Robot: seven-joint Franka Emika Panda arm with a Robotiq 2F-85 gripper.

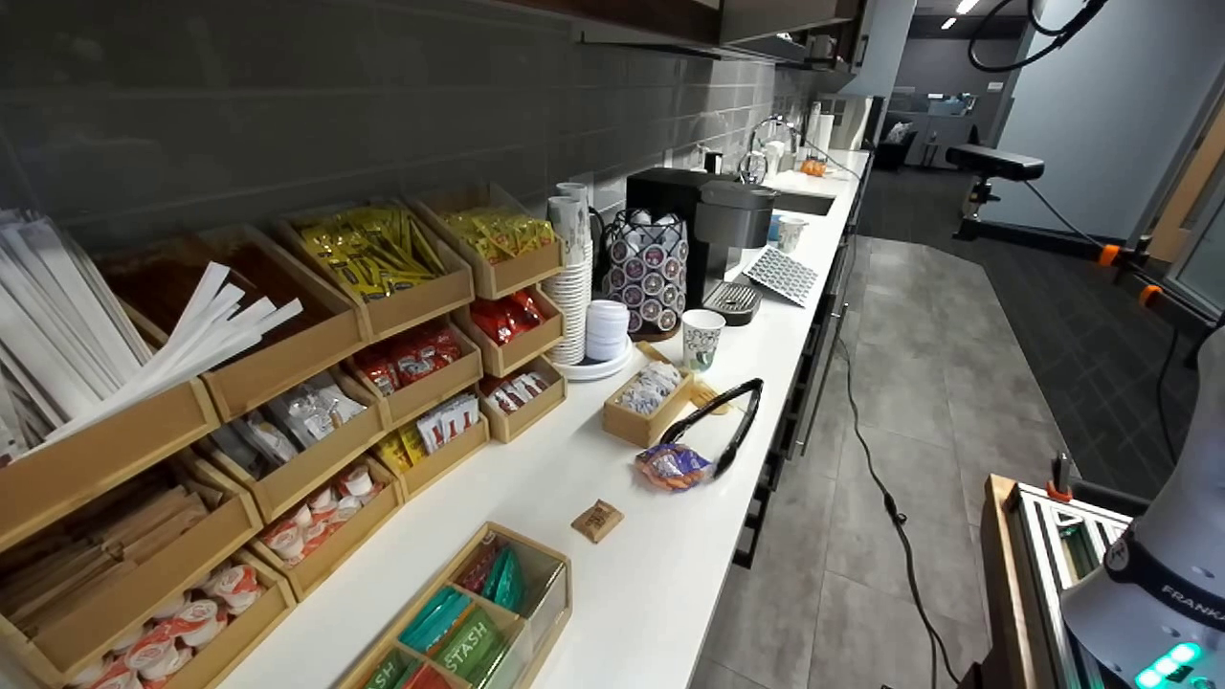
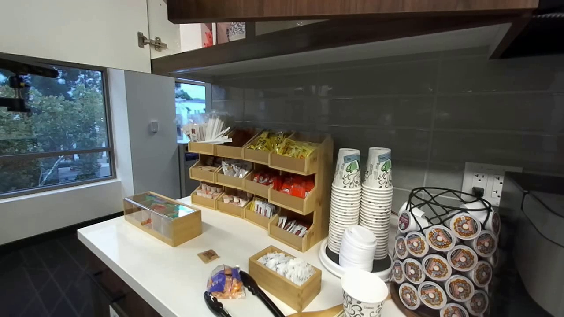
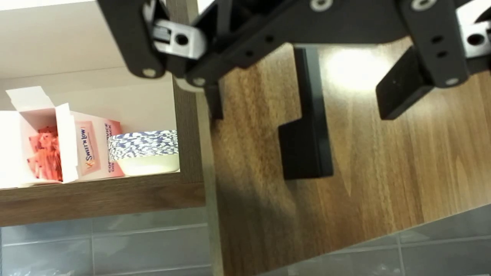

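My gripper is open in the wrist view, its black fingers [image 3: 402, 87] spread wide to either side of a black handle [image 3: 306, 151]. That handle stands out from a wood-grain cabinet door [image 3: 368, 184]. Whether either finger touches it, I cannot tell. Left of the door's edge is the open cabinet [image 3: 191, 138], its white inside showing. From exterior view 2, the door's pale inner side [image 2: 74, 31] and its hinge appear at the upper left. Neither exterior view shows my gripper; only part of my arm [image 1: 1160, 551] is in exterior view 1.
Inside the cabinet are a Sweet'N Low box [image 3: 92, 147] and a patterned stack [image 3: 143, 146]. Below lies the white counter [image 1: 517, 494] with condiment bins [image 1: 425, 373], a tea box [image 1: 551, 620], black tongs [image 1: 735, 419] and a snack bag [image 1: 675, 465].
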